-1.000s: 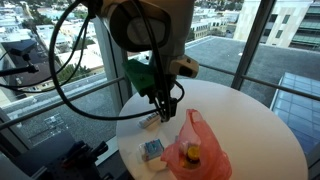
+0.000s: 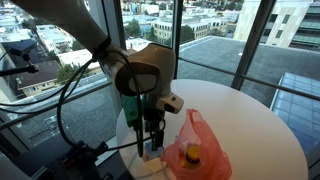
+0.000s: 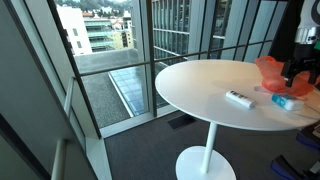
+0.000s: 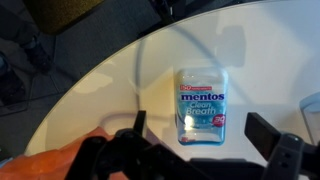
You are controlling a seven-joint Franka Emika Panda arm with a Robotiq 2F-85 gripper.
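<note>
A blue and white Mentos Clean Breath box (image 4: pixel 202 106) lies label-up on the white table in the wrist view. My gripper stands open above it, one finger (image 4: pixel 134 130) to its left and the other finger (image 4: pixel 262 134) to its right, with visible gaps on both sides. In exterior view 1 the gripper (image 2: pixel 154 140) points down over the box (image 2: pixel 149 153), hiding part of it. Exterior view 2 shows the box (image 3: pixel 287 102) near the table's right side, with the gripper (image 3: pixel 290 76) entering from the right edge.
An orange-red plastic bag (image 2: pixel 200 142) with a yellow item (image 2: pixel 192 154) stands close beside the box. A white packet (image 3: pixel 240 99) lies apart on the table (image 3: pixel 190 85). A clear container (image 4: pixel 311 116) shows at the wrist view's right edge. The table's far half is bare.
The arm has come down and slightly left in exterior view 1, from above the table to around the box. The box and bag appear to have stayed put.
</note>
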